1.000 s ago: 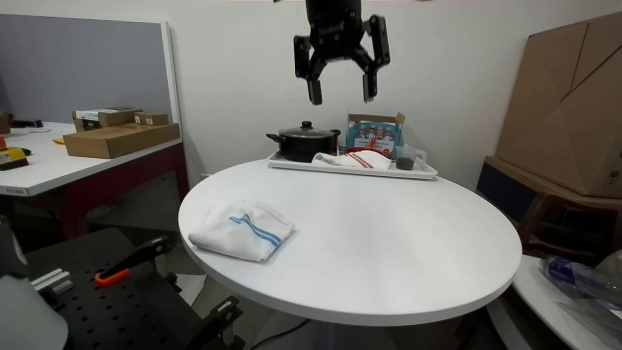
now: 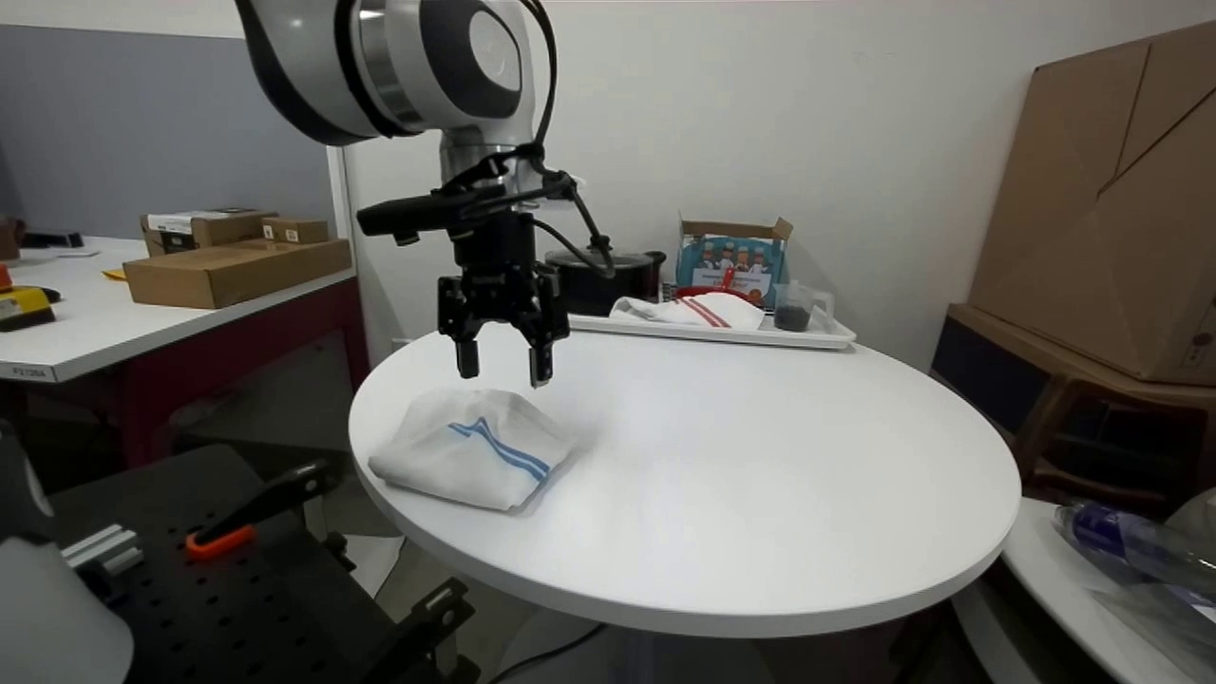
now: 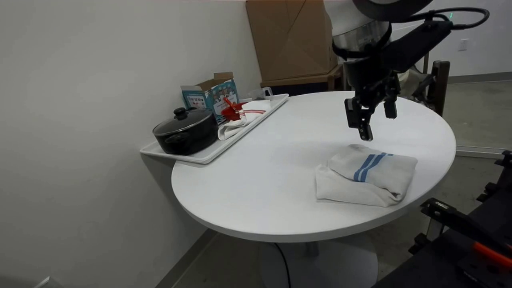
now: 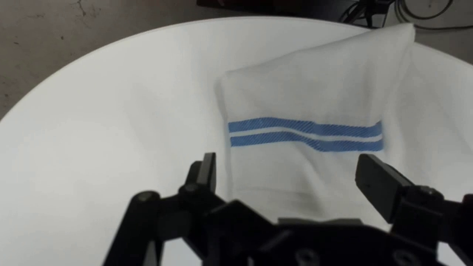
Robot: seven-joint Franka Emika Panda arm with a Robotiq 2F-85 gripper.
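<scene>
A folded white towel with two blue stripes point(image 2: 473, 450) lies on the round white table, close to its left edge in exterior view 1. My gripper point(image 2: 503, 374) hangs above the far side of that towel, fingers pointing down and spread wide. Exterior view 2 likewise shows a gap of air between the gripper point(image 3: 379, 125) and the towel point(image 3: 389, 175). From the wrist, the towel point(image 4: 283, 99) fills the space beyond and between the open fingers, one corner reaching toward the table rim. Nothing is held.
Along the wall, a white tray point(image 3: 209, 156) carries a lidded black pot point(image 3: 187, 132), a red-striped towel point(image 2: 712, 312), an open blue box point(image 2: 730, 264) and a clear measuring cup point(image 2: 794, 308). The centre and right of the round table point(image 2: 787, 490) are bare.
My gripper has come down and to the left in exterior view 1, from high in front of the wall to above the blue-striped towel. The towel has not moved.
</scene>
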